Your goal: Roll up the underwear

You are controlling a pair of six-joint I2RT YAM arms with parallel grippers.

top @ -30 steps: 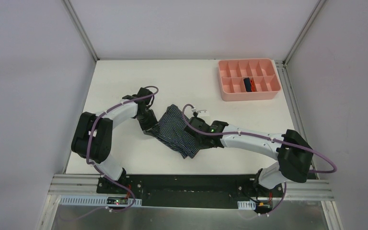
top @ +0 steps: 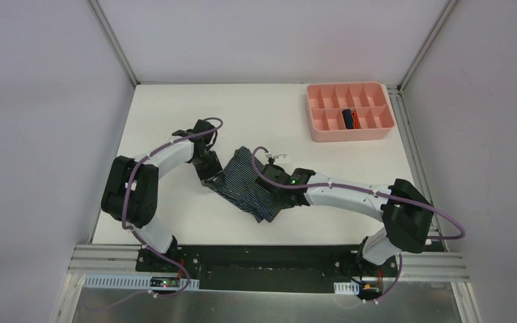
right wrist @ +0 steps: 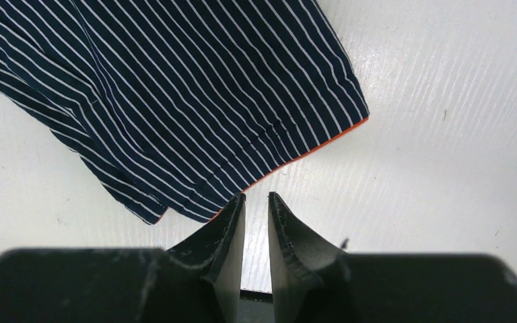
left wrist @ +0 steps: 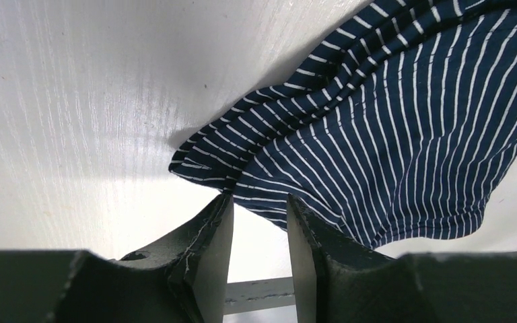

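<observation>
Dark navy underwear with white stripes [top: 242,185] lies spread at a slant on the white table, between my two arms. In the left wrist view, my left gripper is open at the lower edge of the striped cloth [left wrist: 350,161], its fingertips apart. A corner of the cloth reaches out to the left there. In the right wrist view, the fingers of my right gripper stand a small way apart beside the orange-trimmed edge of the underwear [right wrist: 242,101]. The left fingertip meets that edge; bare table shows between the fingers. My right arm hides part of the cloth from above.
A pink divided box [top: 350,134] stands at the back right, with a dark rolled item [top: 347,119] and a red-and-black one [top: 355,120] in its compartments. Open table [top: 269,108] lies behind the cloth.
My right arm has shifted slightly to the left over the cloth. The left arm has moved only a little, and the underwear looks unmoved.
</observation>
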